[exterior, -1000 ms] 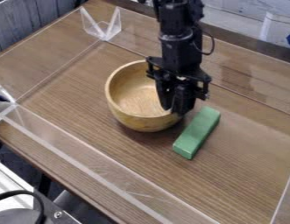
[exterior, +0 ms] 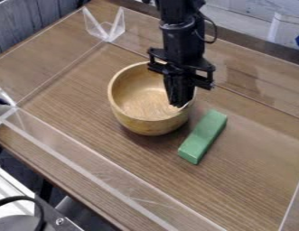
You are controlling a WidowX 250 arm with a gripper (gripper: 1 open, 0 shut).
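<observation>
A wooden bowl (exterior: 137, 106) sits in the middle of the table. The black gripper (exterior: 180, 95) hangs over the bowl's right part, its fingertips near the right rim, shut with nothing visible between its fingers; whether it touches the bowl cannot be told. A green block (exterior: 202, 136) lies to the right and front of the bowl, apart from the gripper.
The wooden table (exterior: 91, 162) is mostly clear to the left, front and right. A small clear plastic piece (exterior: 105, 24) stands at the back left. Black cables and parts show at the bottom left corner.
The gripper has risen slightly and moved back from lower down near the bowl's right rim. The bowl and green block look unmoved.
</observation>
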